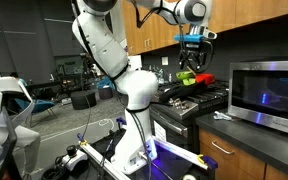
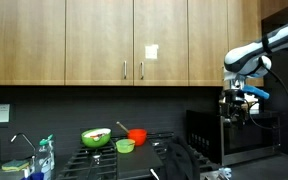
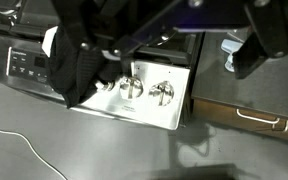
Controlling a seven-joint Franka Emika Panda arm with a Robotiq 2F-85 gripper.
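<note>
My gripper hangs high over the front edge of the stove and counter, its two dark fingers wide apart in the wrist view. Nothing shows between them. In exterior view 2 the gripper (image 2: 231, 110) is in front of the microwave, well right of the cookware. A green pan (image 2: 95, 138), a red pot (image 2: 137, 136) and a small green bowl (image 2: 125, 146) stand on the stove. A dark cloth (image 3: 76, 62) drapes over the stove's front, left of the knobs (image 3: 161, 93). A small pale blue-and-white object (image 3: 231, 50) lies on the counter near the right finger.
The microwave (image 1: 268, 95) fills the back of the counter to the right. Wooden cupboards (image 2: 84, 45) run above the stove. A bottle (image 2: 46, 160) stands by the sink at left. Bare counter (image 1: 249, 134) lies in front of the microwave.
</note>
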